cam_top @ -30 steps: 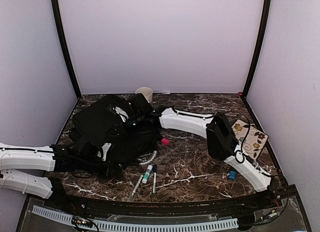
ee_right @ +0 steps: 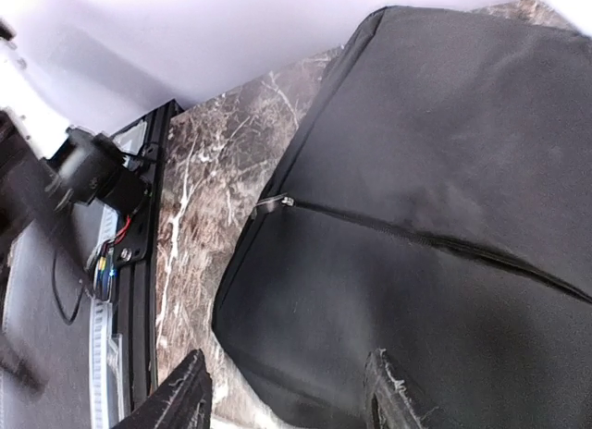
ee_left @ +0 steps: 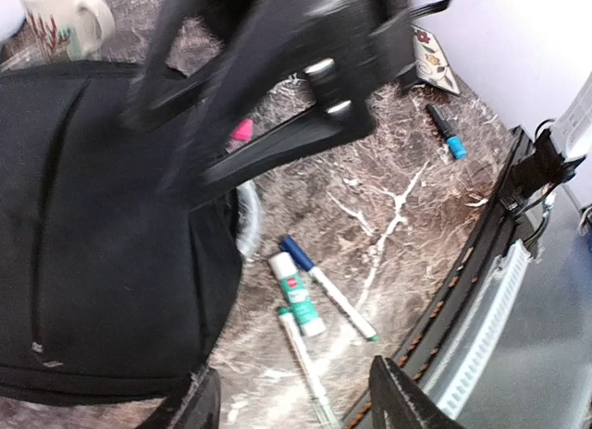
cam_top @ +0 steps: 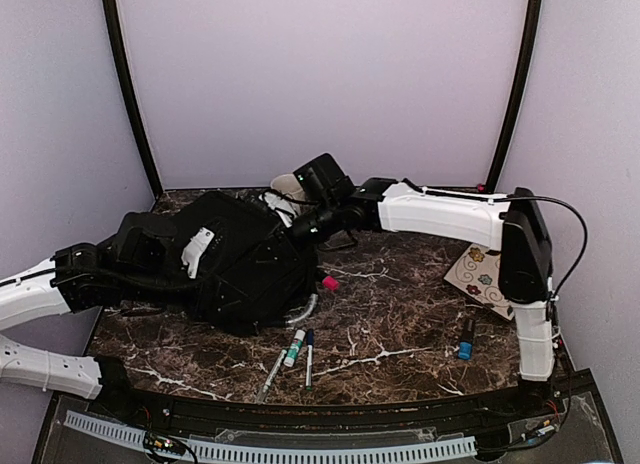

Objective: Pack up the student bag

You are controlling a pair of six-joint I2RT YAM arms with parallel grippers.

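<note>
The black bag (cam_top: 245, 284) lies on the left half of the marble table, a zipper pull (ee_right: 276, 203) at its edge in the right wrist view. My left gripper stands open above its near side. My right gripper hovers above the bag, fingers apart with nothing visible between them. Beside the bag lie a glue stick (ee_left: 296, 290), a blue-capped pen (ee_left: 324, 286), a green-ended pen (ee_left: 301, 355), a pink eraser (ee_left: 242, 129) and a pale curved item (ee_left: 248, 221), partly hidden.
A flowered book (cam_top: 480, 279) and a dark marker with blue end (cam_top: 466, 339) lie at the right. A pale mug (ee_left: 74, 22) stands behind the bag. The table's middle right is clear.
Both arms have risen from the bag; the right has shifted right and forward in the top view, and my left gripper has moved up.
</note>
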